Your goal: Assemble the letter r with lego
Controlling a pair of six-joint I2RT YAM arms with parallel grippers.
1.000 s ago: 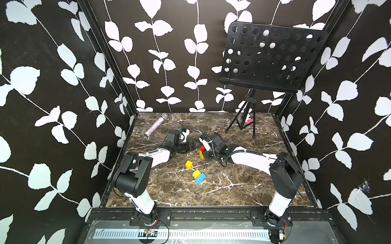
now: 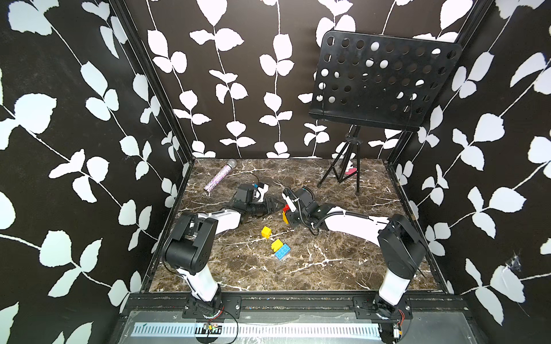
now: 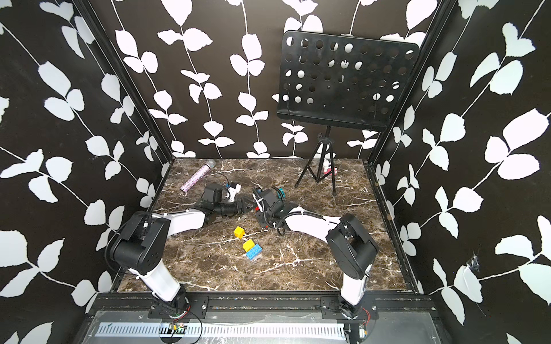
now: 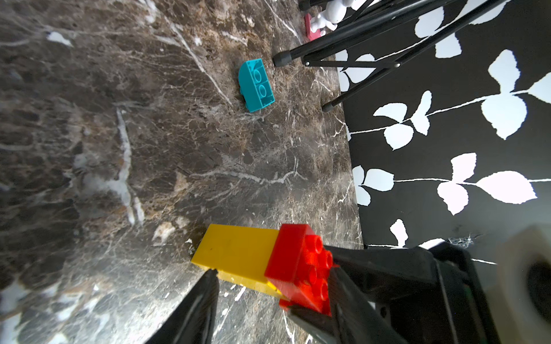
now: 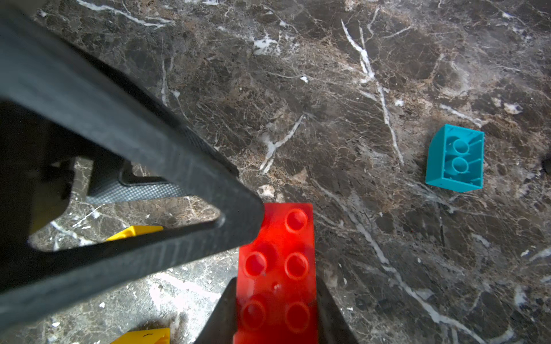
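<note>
My right gripper (image 2: pixel 288 212) is shut on a red brick, studs showing in the left wrist view, joined to a yellow brick (image 4: pixel 235 252). My left gripper (image 2: pixel 275 204) is part open just beside them, its fingers either side of the pair in the left wrist view, apparently not closed on it. A teal brick (image 4: pixel 256 86) lies apart on the marble table. Loose yellow bricks (image 2: pixel 266 232) and a light blue brick (image 2: pixel 282 251) lie nearer the table's front.
A black music stand (image 2: pixel 384 80) stands on tripod legs at the back right, with a small red-and-white figure (image 4: pixel 318 23) by them. A glittery microphone (image 2: pixel 219 176) lies at the back left. The front right of the table (image 2: pixel 338 272) is clear.
My right gripper and the bricks it holds have shifted very slightly to the right. The left arm has moved only slightly; the loose bricks are unmoved.
</note>
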